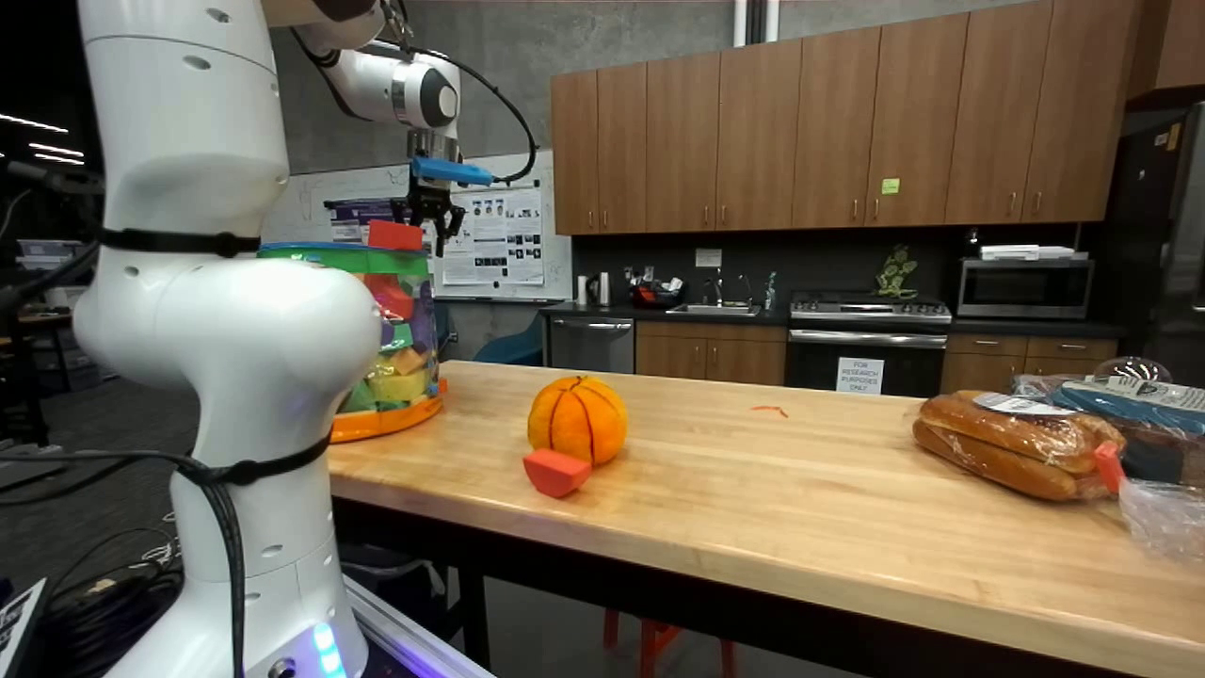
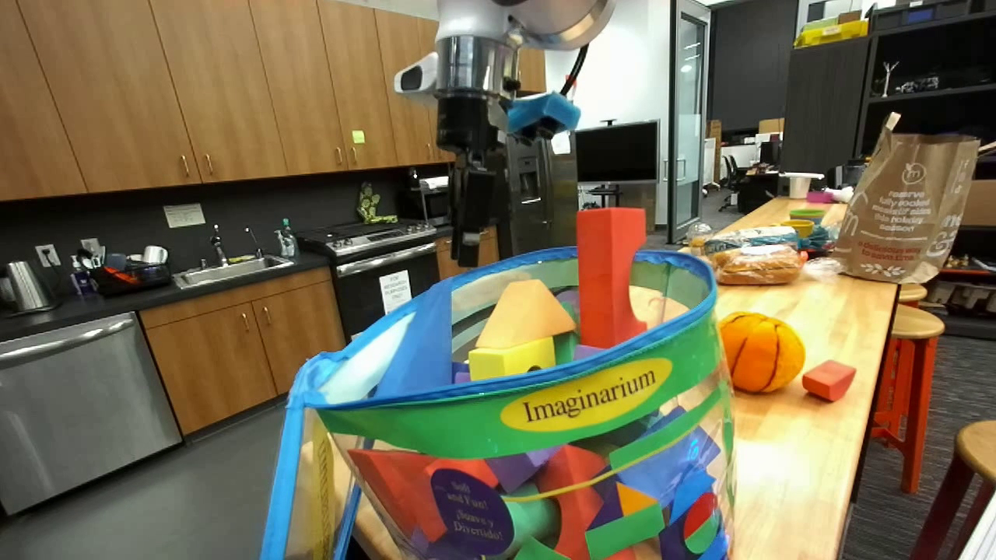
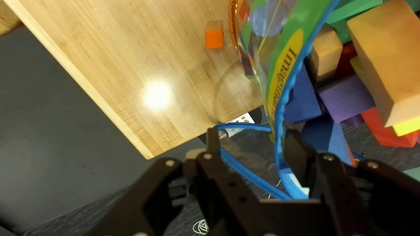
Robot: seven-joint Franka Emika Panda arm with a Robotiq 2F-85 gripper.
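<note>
My gripper is open above the table, beside the rim of the clear block bag point(image 3: 282, 106). In the wrist view its two fingers stand wide apart, and the bag's blue edge passes below and between them; no object is held. Exterior view 2 shows the gripper point(image 2: 474, 238) over the bag's far side. Soft blocks fill the bag, including a tall red block point(image 2: 608, 278) sticking up above the rim and a tan block point(image 2: 524, 313). On the table just outside the bag lies a small orange block point(image 3: 214, 36).
An orange pumpkin point(image 1: 578, 416) and a red block point(image 1: 555, 473) sit on the wooden table point(image 1: 723, 486). Packaged bread point(image 1: 1005, 443) lies at the right, and a paper bag point(image 2: 903, 205) stands farther along. Mid-table is mostly clear.
</note>
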